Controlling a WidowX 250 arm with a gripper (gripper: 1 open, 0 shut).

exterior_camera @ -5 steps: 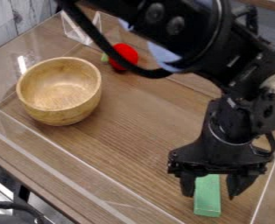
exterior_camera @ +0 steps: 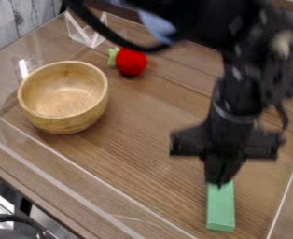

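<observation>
My gripper [exterior_camera: 224, 149] is a dark, motion-blurred shape on the right side of the camera view, above a light green block [exterior_camera: 220, 207] that lies on the wooden table [exterior_camera: 99, 168] near the bottom right. The blur softens the fingertips, which are shut. The top of the block is partly behind the blurred fingers.
A wooden bowl [exterior_camera: 62, 95] stands at the left. A red tomato-like object [exterior_camera: 129, 62] lies at the back, with a pale clear item near the top left. The middle of the table is clear.
My gripper has risen and blurred, uncovering more of the green block, which stays at about the same place near the bottom right.
</observation>
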